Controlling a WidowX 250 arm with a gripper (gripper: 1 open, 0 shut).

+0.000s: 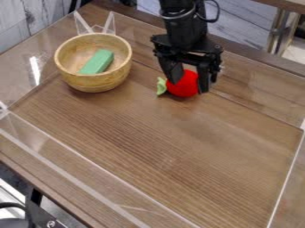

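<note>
The black gripper (186,69) is at the upper middle of the camera view, open, with its fingers over and around a red round object (181,87). The red object has a green leafy part (162,87) on its left and rests on the wooden table (155,160). Whether the fingers touch it I cannot tell.
A wooden bowl (110,77) at the upper left holds a green block (96,61). The front and right of the table are clear. Raised edges border the table at the back.
</note>
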